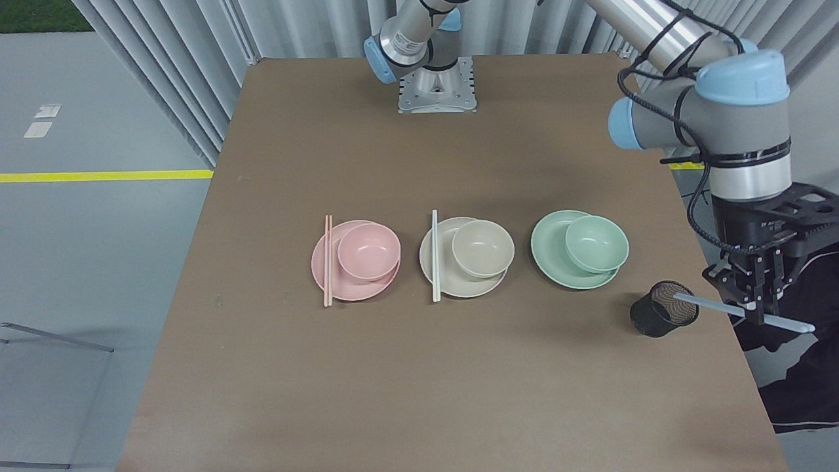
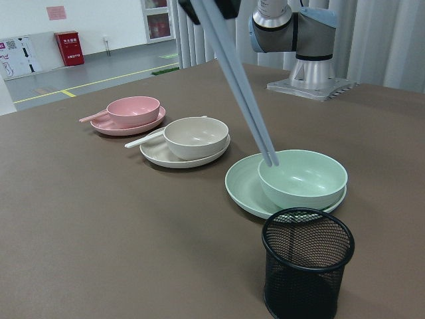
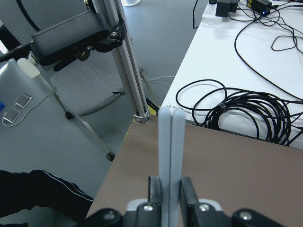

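My gripper (image 1: 753, 308) is shut on pale blue chopsticks (image 3: 164, 151), held above the black mesh cup (image 1: 661, 313) at the right edge of the table. The green plate (image 1: 552, 259) holds a green bowl (image 1: 595, 244). The white plate (image 1: 464, 287) has a white bowl (image 1: 482, 248) and white chopsticks (image 1: 436, 255). The pink plate (image 1: 355, 290) has a pink bowl (image 1: 368, 250) and pink chopsticks (image 1: 328, 259). In the left view the held chopsticks (image 2: 239, 86) slant down in front of the green bowl.
My own arm's base (image 1: 436, 94) stands at the back. The table's front is clear. In the wrist view, a white table (image 3: 236, 56) with coiled cables, a metal post and a chair lie beyond the brown table's edge.
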